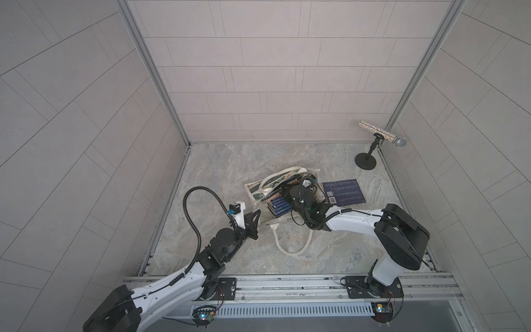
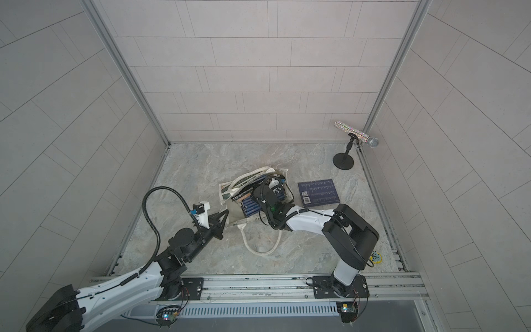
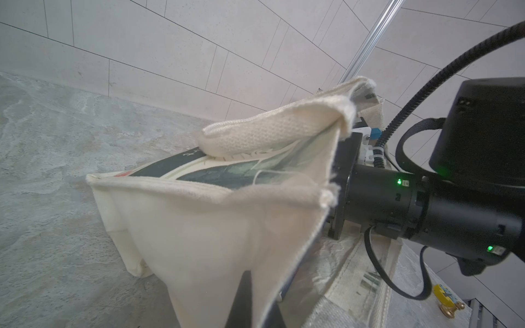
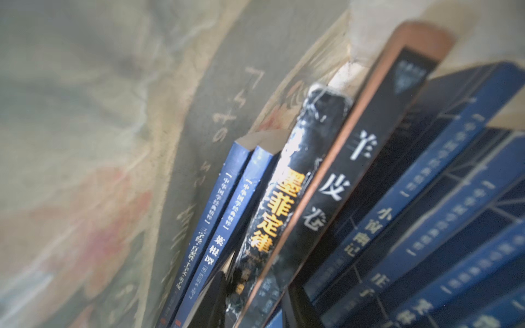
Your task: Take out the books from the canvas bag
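Note:
The canvas bag lies on the floor holding blue books. In the right wrist view a black book with orange edge stands beside a book with yellow title. My right gripper is inside the bag, fingers part open around the bases of these dark books; whether it grips them I cannot tell. My left gripper is shut at the bag's left front corner, with no book between its fingers.
A loose blue book lies right of the bag. A microphone on a stand is at the back right. The floor left of the bag is clear.

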